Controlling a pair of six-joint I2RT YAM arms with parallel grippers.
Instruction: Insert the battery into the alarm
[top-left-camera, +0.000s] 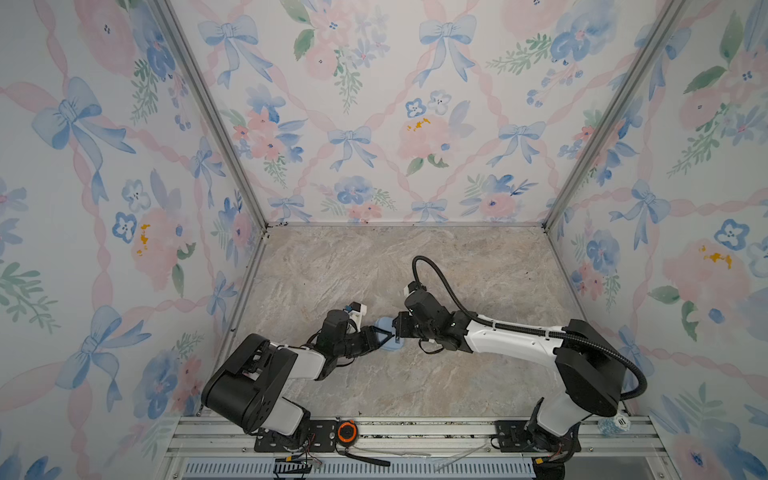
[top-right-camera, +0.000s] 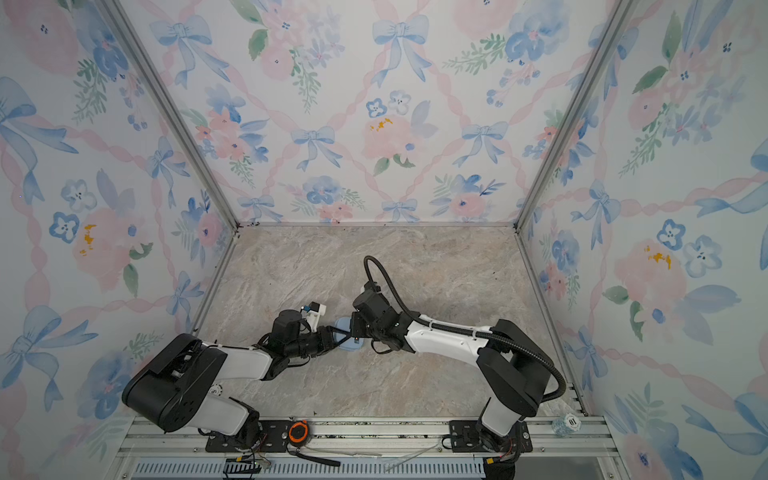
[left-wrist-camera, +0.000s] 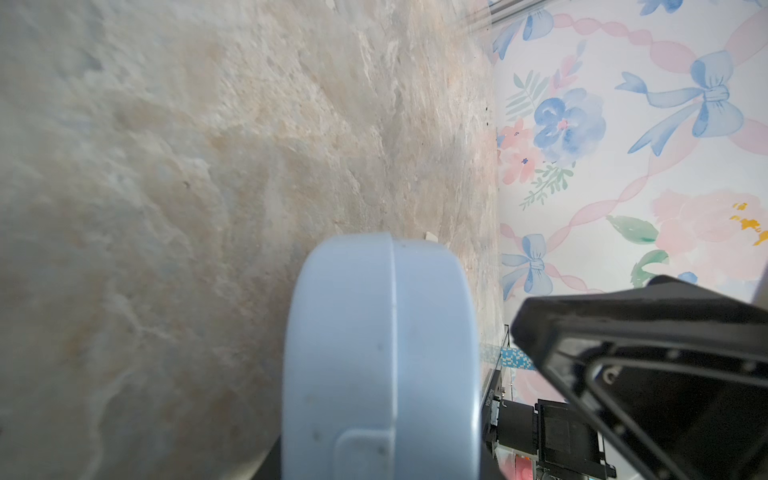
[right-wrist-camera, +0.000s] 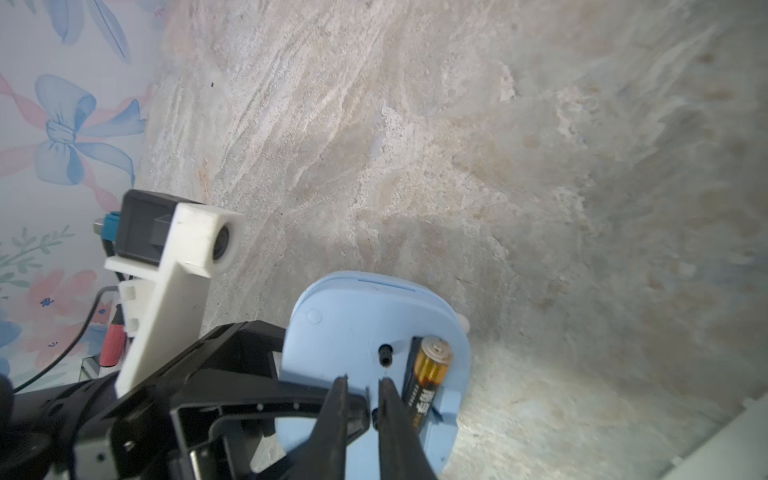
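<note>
The light-blue alarm (right-wrist-camera: 328, 320) is held up off the floor by my left gripper (top-left-camera: 382, 337), which is shut on its body. In the left wrist view the alarm's rounded side (left-wrist-camera: 344, 336) fills the lower middle. A gold-and-black battery (right-wrist-camera: 430, 376) lies along the dark slot in the alarm's face; its lower end is partly covered, and I cannot tell whether it sits fully down. Over the same face, just left of the battery, my right gripper has its narrow fingertips a small gap apart, with no battery between them.
The left arm's white camera mount (right-wrist-camera: 180, 264) stands close beside the alarm. Bare stone-patterned floor (top-left-camera: 320, 256) lies open around both arms. An orange tape measure (top-left-camera: 347, 432) rests on the front rail.
</note>
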